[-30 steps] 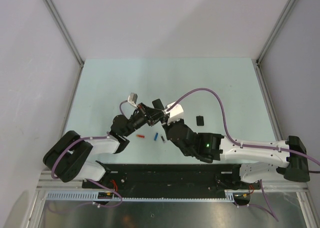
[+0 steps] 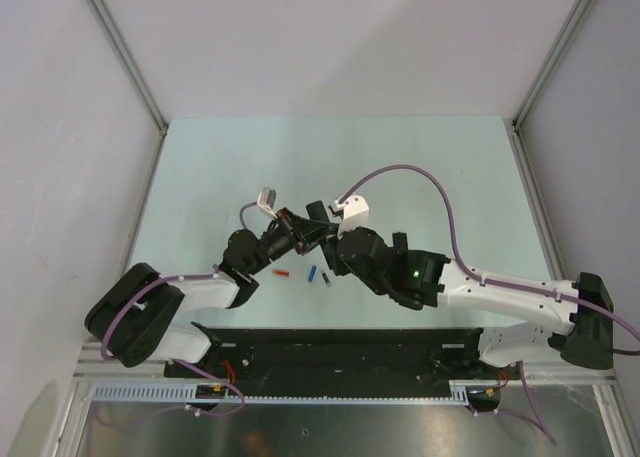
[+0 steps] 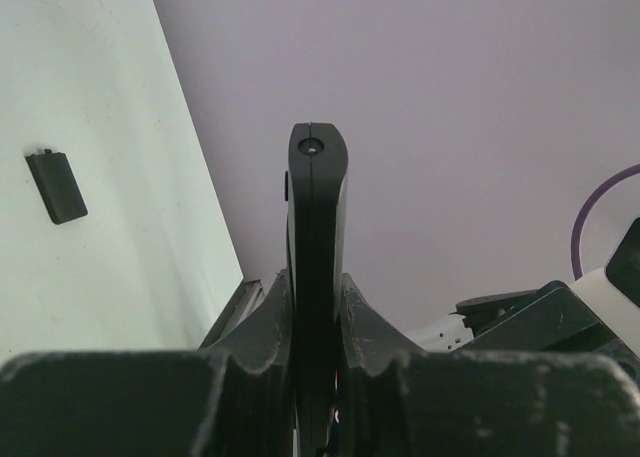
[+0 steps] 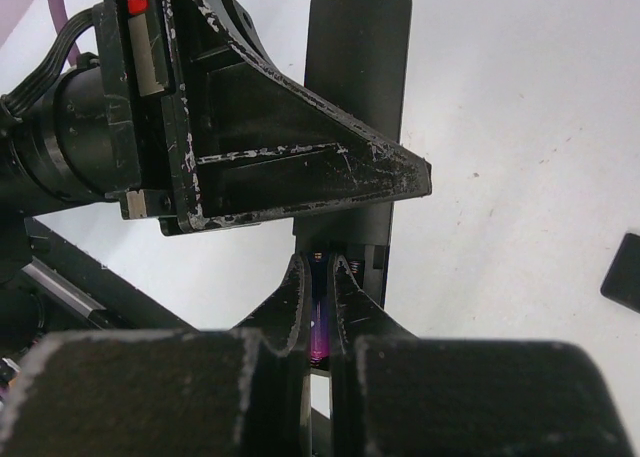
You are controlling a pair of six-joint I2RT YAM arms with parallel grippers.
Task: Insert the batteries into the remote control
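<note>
The black remote control (image 2: 319,212) is held up near the middle of the table, seen end-on (image 3: 316,177) in the left wrist view and lengthwise (image 4: 357,57) in the right wrist view. My left gripper is shut on it. My right gripper is at the open battery compartment, shut on a purple battery (image 4: 319,332), largely hidden between the fingertips. Springs show in the compartment beside the tips.
Loose batteries, a red one (image 2: 281,272), a blue one (image 2: 312,273) and a dark one (image 2: 326,279), lie in front of the arms. A small black cover (image 3: 56,185) lies to the right on the otherwise clear table.
My right arm has shifted slightly toward the right and back from its earlier positions, at the remote. The left arm looks nearly unchanged.
</note>
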